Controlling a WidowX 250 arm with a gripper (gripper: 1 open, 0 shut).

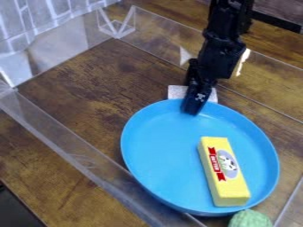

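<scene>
My black gripper (197, 93) hangs down from the top of the view, low over a small white-grey object (176, 92) just behind the blue plate. The dark fingers are hard to make out, so I cannot tell how far apart they stand or whether anything is between them. The round blue plate (160, 155) fills the lower right, with a yellow box (226, 177) with a red label and a cow picture lying on it.
A green textured object (251, 219) sits at the front right, beside the plate. Clear plastic walls border the wooden surface (83, 97), whose left part is bare. A tiled wall stands at the upper left.
</scene>
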